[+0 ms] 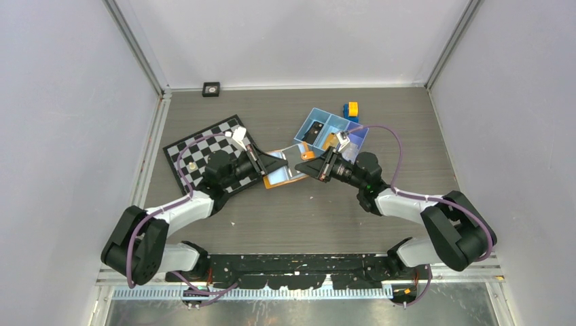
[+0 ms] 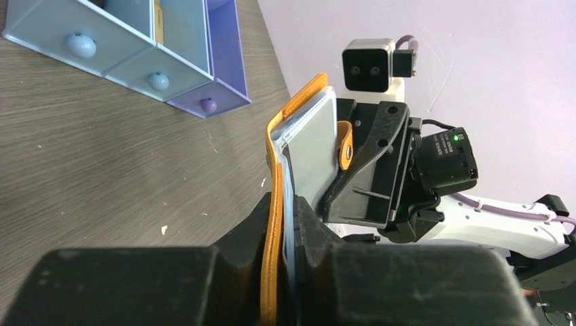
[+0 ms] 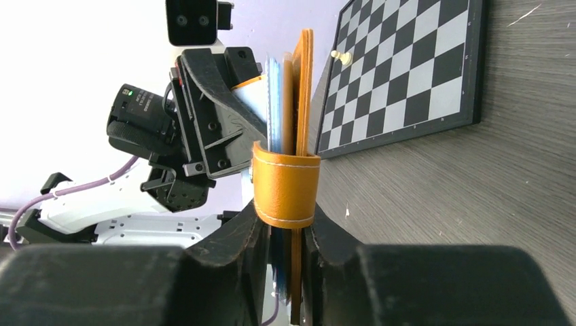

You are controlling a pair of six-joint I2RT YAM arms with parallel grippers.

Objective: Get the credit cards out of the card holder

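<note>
An orange card holder (image 1: 295,153) with pale inner sleeves is held up between my two arms. In the left wrist view my left gripper is shut on the orange card holder (image 2: 273,238); its pale and grey inner layers (image 2: 316,146) show beside the cover. My right gripper has its fingers on both sides of the holder's other end, close to it; whether they press on it I cannot tell. The orange strap (image 3: 285,187) loops over the edges there, and bluish sleeve edges (image 3: 274,102) stand beside the cover. Separate cards cannot be made out.
A blue divided box (image 1: 314,113) with a purple compartment lies behind the right gripper. The chessboard (image 3: 435,68) lies beneath the left arm. A yellow and blue block (image 1: 351,109) and a small black box (image 1: 211,89) stand farther back. The table's front is clear.
</note>
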